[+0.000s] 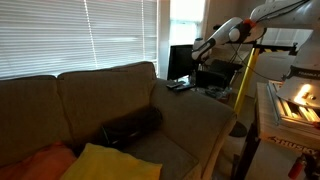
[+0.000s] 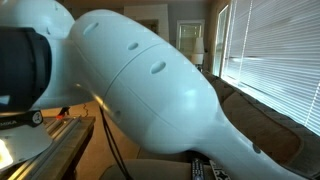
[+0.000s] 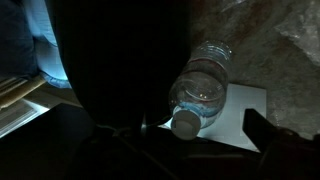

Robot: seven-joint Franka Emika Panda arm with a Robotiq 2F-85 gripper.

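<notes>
A clear plastic bottle (image 3: 203, 88) with a whitish cap (image 3: 186, 124) shows in the wrist view, its cap end toward the camera. My gripper is open, and the cap end appears in the gap between its dark fingers. Whether either finger touches the bottle cannot be told. From the first exterior view, the gripper (image 1: 197, 63) is small and far off, over the cluttered surface past the sofa. In the second exterior view the arm's white body fills much of the picture and the gripper is hidden.
A flat white item (image 3: 240, 108) lies beside the bottle. A large black shape fills the wrist view's left half. The brown sofa (image 1: 105, 93) stands in the foreground, with a dark screen (image 1: 181, 61) behind its arm. A yellow pole (image 1: 245, 75) rises near the wooden table (image 1: 283, 125).
</notes>
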